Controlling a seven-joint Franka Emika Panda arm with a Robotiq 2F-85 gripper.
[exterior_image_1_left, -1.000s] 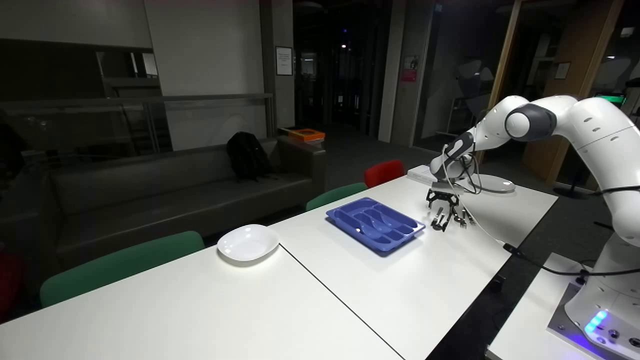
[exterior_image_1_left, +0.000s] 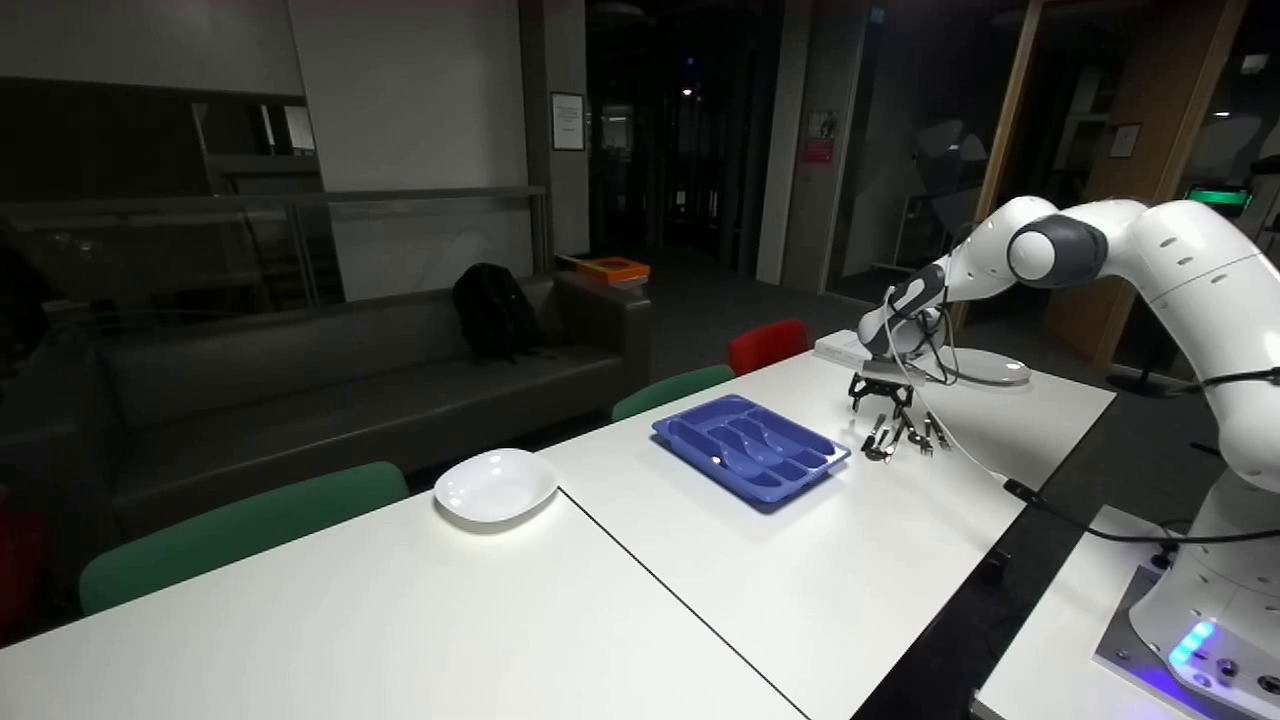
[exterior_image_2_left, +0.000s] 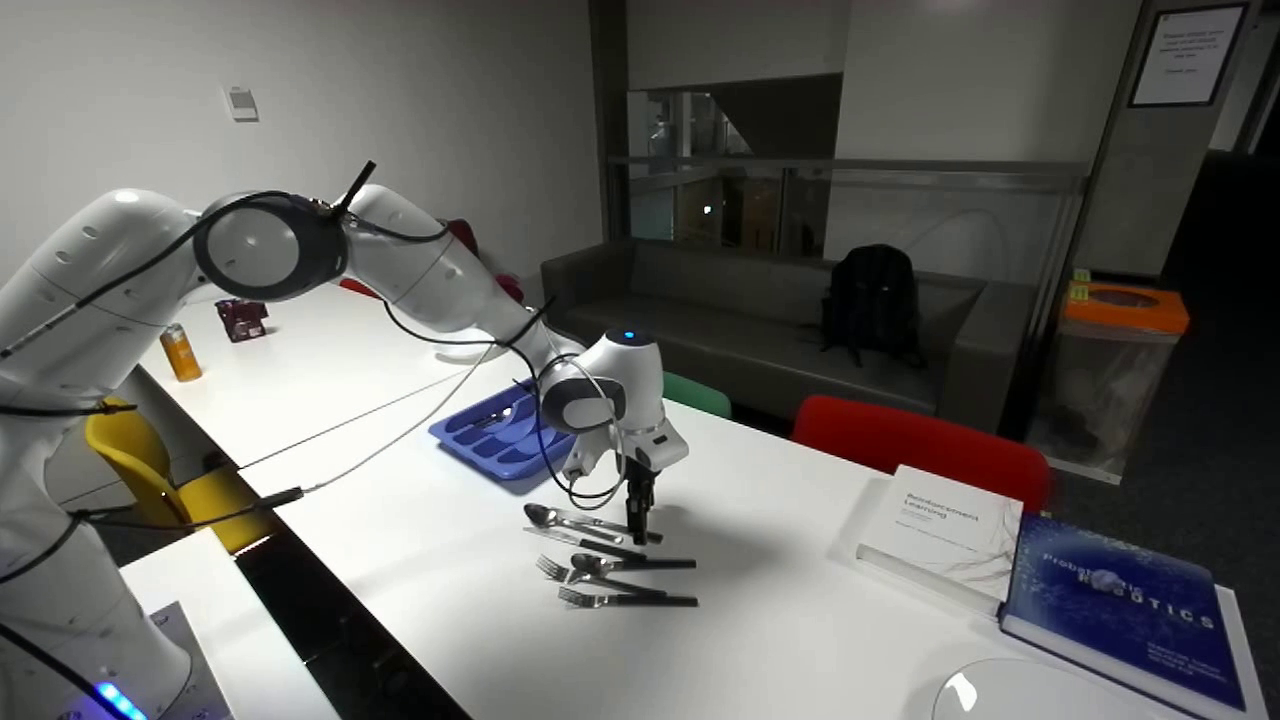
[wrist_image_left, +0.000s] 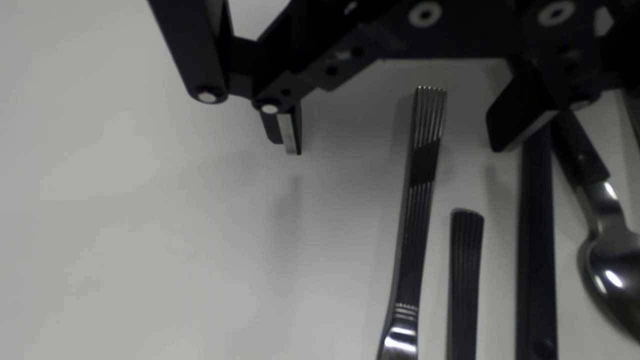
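Note:
My gripper is open above the table, its two fingers wide apart with nothing held. Between and below them in the wrist view lies the ribbed dark handle of one utensil (wrist_image_left: 424, 180), its shiny end cut off by the frame. Beside it are a shorter handle (wrist_image_left: 466, 270), a plain black handle (wrist_image_left: 537, 252) and a spoon (wrist_image_left: 618, 264). In exterior view 2 the loose cutlery includes a spoon (exterior_image_2_left: 542, 515) and a fork (exterior_image_2_left: 588, 598), spread near the gripper (exterior_image_2_left: 639, 538). The blue cutlery tray (exterior_image_1_left: 768, 494) stands apart from the pile.
A white bowl (exterior_image_1_left: 495, 486) sits left of the tray. Two books, one white (exterior_image_2_left: 948, 528) and one blue (exterior_image_2_left: 1128, 600), lie at the table's right in exterior view 2, near a pale plate (exterior_image_2_left: 1020, 696). Bare table separates tray and bowl.
My arm and gripper have moved slightly to the left. The cutlery, tray and bowl look unmoved.

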